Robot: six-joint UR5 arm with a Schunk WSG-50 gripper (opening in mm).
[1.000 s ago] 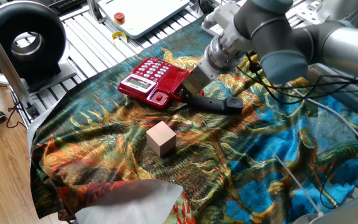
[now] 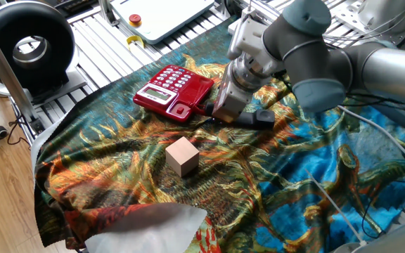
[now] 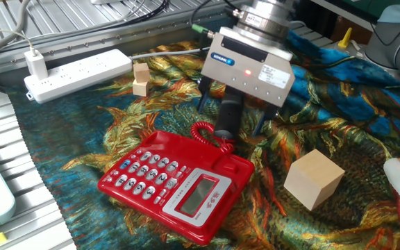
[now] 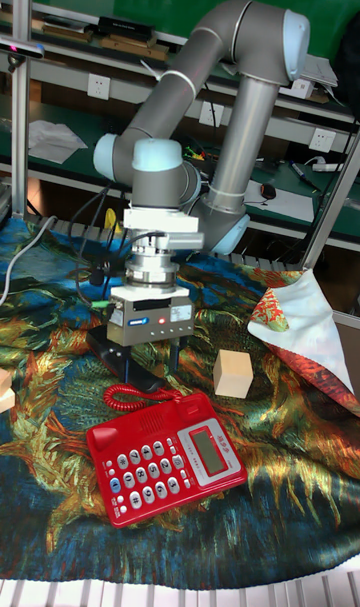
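Note:
A red desk phone (image 3: 176,182) with a keypad and small display lies on the patterned cloth, its cradle empty. Its black handset (image 2: 248,118) rests off the hook beside the base, joined to it by a red coiled cord (image 3: 203,132). Over the handset my gripper (image 3: 229,122) points down and stands open. One dark finger (image 3: 204,94) is on the left of the handset and the other on the right, with gaps visible on both sides. In the third exterior view the gripper (image 4: 151,370) is just behind the phone; part of the handset is hidden there.
A wooden cube (image 2: 183,156) stands on the cloth near the phone. Two small wooden blocks (image 3: 140,80) and a white power strip (image 3: 82,75) lie farther off. A folded cloth corner (image 4: 298,314) shows its pale underside. Open cloth surrounds the cube.
In the first exterior view my gripper has shifted slightly right and down, from near the phone base toward the handset, and has tilted more upright. Phone, handset and cube have stayed put.

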